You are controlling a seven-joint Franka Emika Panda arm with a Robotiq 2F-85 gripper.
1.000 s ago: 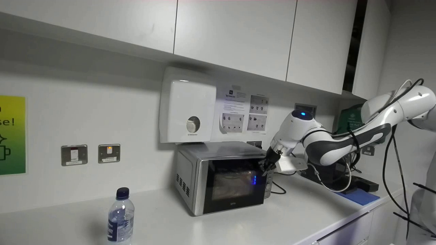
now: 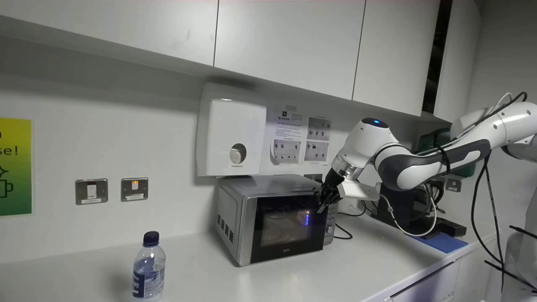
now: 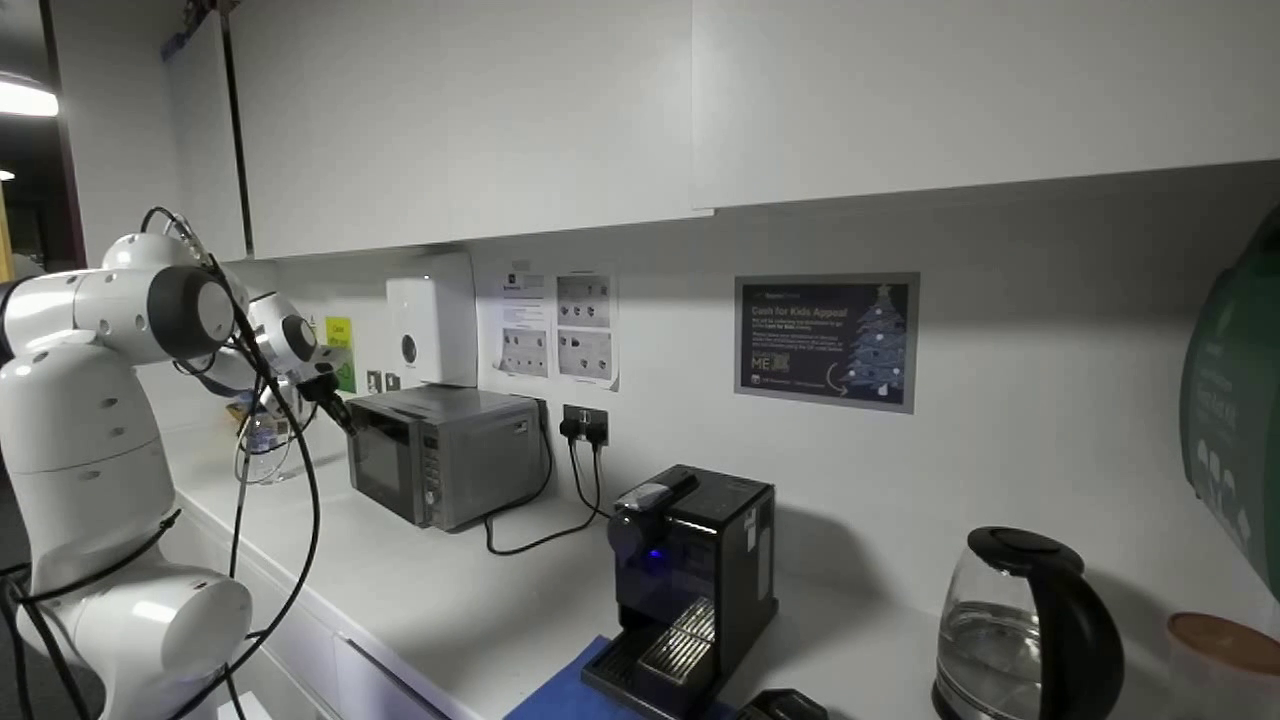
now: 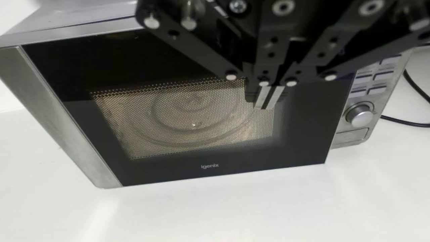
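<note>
A silver microwave (image 2: 235,227) with a dark glass door (image 4: 302,133) stands against the wall. In the wrist view the door's lower right corner juts a little in front of the control panel (image 4: 360,90); whether it is ajar I cannot tell for sure. Through the window a turntable is visible. My gripper is shut, its fingertips together and nothing showing between them. It appears in front of the door's upper right part, near the panel. Whether the tips touch the glass is unclear.
A water bottle (image 2: 149,269) stands on the counter left of the microwave. Further right are a coffee machine (image 3: 696,564) and a glass kettle (image 3: 1020,624). Wall cabinets (image 2: 287,45) hang overhead. Counter space before the microwave is clear.
My gripper has moved slightly left and up across the microwave's front in exterior view 1. The door's right edge appears shifted slightly left. The bottle is unmoved.
</note>
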